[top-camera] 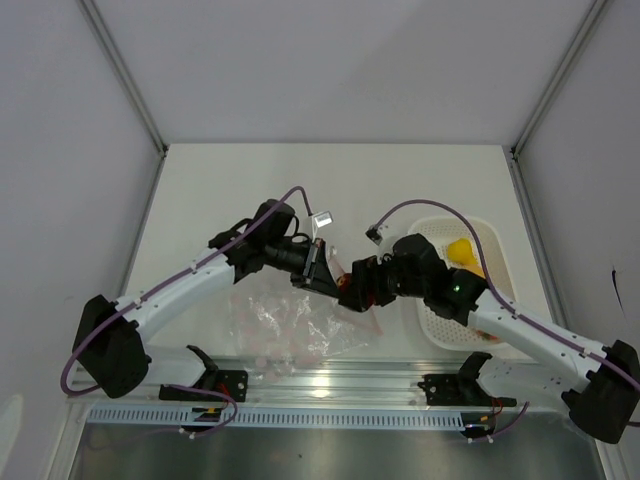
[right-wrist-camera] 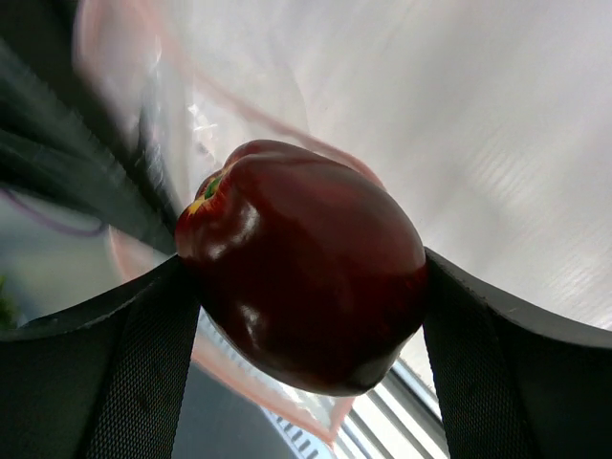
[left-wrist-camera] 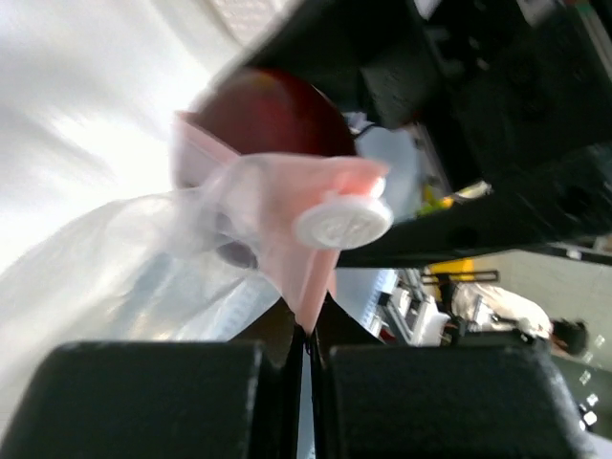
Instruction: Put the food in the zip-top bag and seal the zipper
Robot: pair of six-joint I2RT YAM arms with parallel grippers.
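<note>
The clear zip top bag [top-camera: 290,325] with its pink edge lies mostly flat on the table. My left gripper is shut on the pink zip strip [left-wrist-camera: 311,273] close to the white slider [left-wrist-camera: 344,222]. At the bag's mouth is a dark red pepper [right-wrist-camera: 301,268], with pink edging around and behind it. My right gripper stands wide, one finger on each side of the pepper; the view leaves contact with both fingers unclear. In the top view, the two grippers almost meet and hide most of the pepper.
A white perforated basket [top-camera: 432,325] stands at the right, partly behind my right arm. It holds a yellow item [top-camera: 461,251] and other food. The table's far side [top-camera: 230,170] is clear.
</note>
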